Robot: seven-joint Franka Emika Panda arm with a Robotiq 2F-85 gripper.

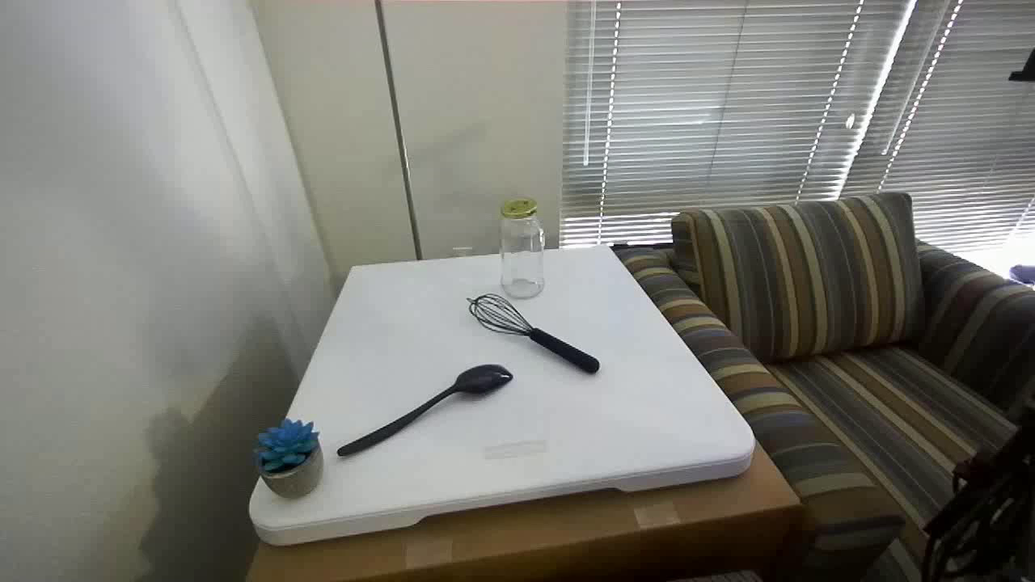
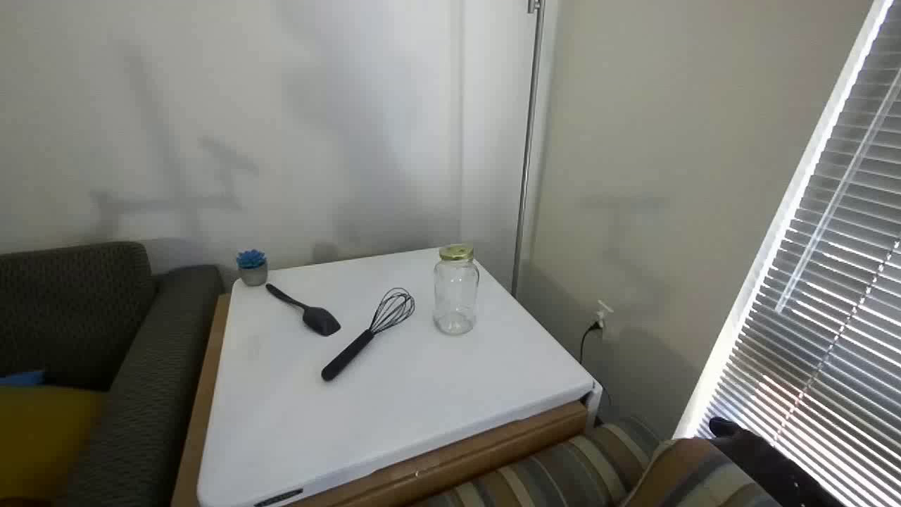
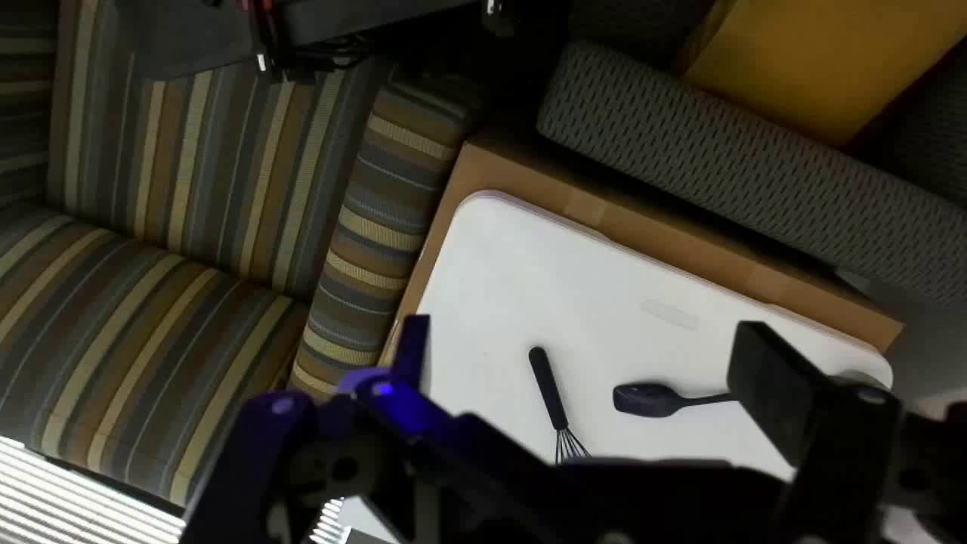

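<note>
A black-handled whisk (image 1: 555, 346) lies near the middle of the white tabletop (image 1: 621, 427). To its left in exterior view 1 is a black spoon-like utensil (image 1: 482, 378), its handle toward the front left. The clear glass jar (image 1: 521, 257) with a gold lid stands upright toward the back. A small blue succulent in a grey pot (image 1: 291, 464) sits at the front left corner. In the wrist view my gripper is open high above the table, fingers wide apart, nothing between them. The gripper's lower parts hide some of the whisk's wires there.
A striped armchair (image 1: 825, 388) adjoins one side of the table, and a dark grey sofa (image 2: 152, 372) stands along another. Walls close off the back and left in exterior view 1. The tabletop's right part is clear.
</note>
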